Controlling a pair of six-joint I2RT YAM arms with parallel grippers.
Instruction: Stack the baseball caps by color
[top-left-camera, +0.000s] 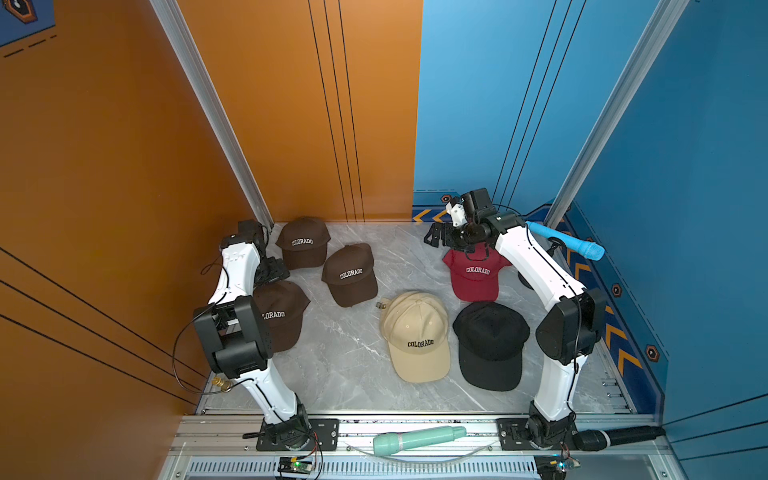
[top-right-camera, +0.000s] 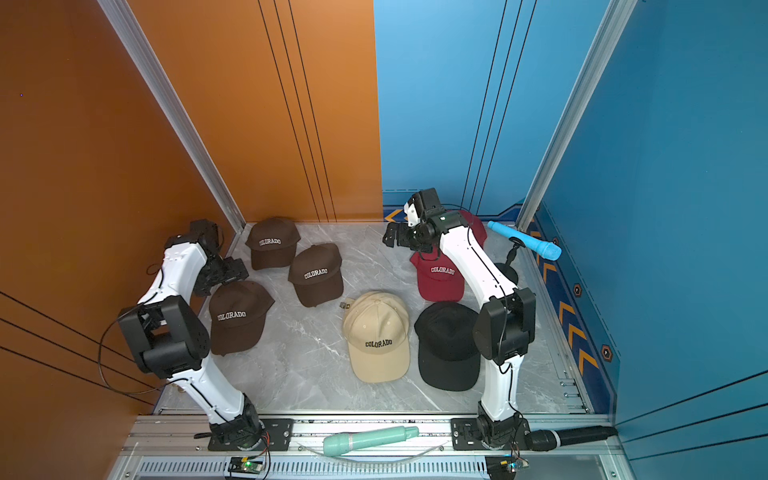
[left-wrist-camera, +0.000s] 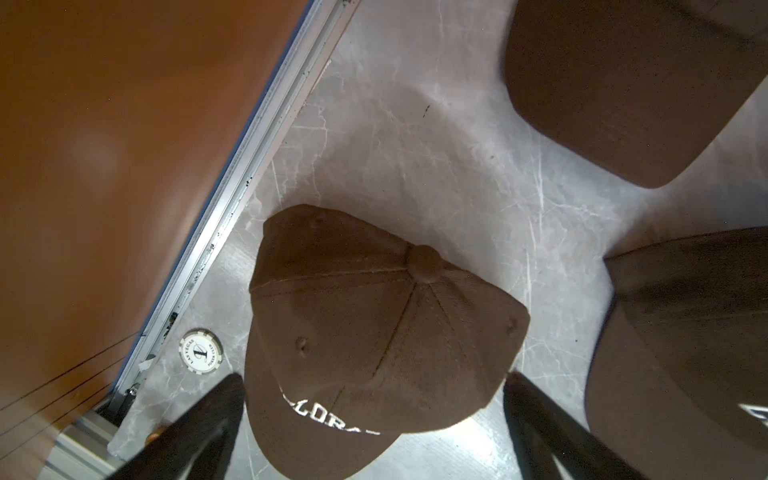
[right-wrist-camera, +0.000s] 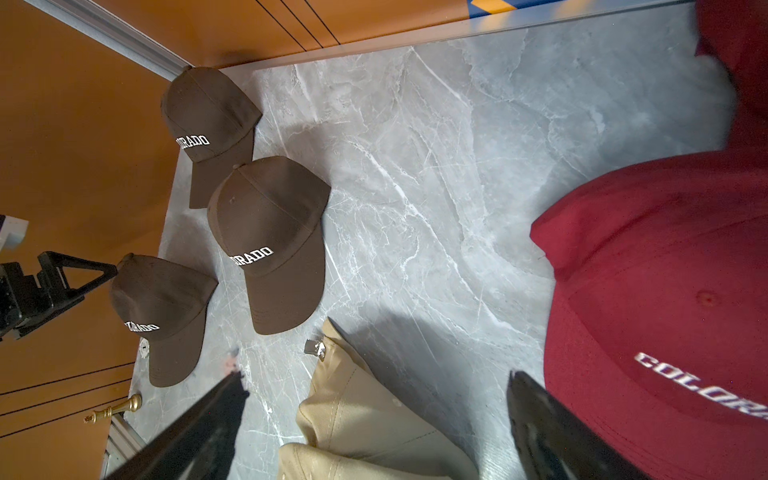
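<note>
Three brown caps lie at the left: back (top-left-camera: 302, 233), middle (top-left-camera: 349, 285) and front (top-right-camera: 240, 328). My left gripper (top-left-camera: 268, 270) hangs open above the front one, whose crown (left-wrist-camera: 360, 320) sits between the fingers in the left wrist view. A tan cap (top-left-camera: 416, 332) and a black cap (top-left-camera: 490, 360) lie at front centre-right. A red cap (top-left-camera: 472, 284) lies behind the black one, with another red cap (top-right-camera: 476, 228) behind it, mostly hidden by the arm. My right gripper (top-left-camera: 440, 236) is open, empty, above and just left of the red caps.
A blue tube (top-left-camera: 564, 240) on a black stand is at the back right. A chip (left-wrist-camera: 200, 352) lies by the left wall. Walls close in both sides and the back. Some bare table shows between the brown and red caps and at the front left.
</note>
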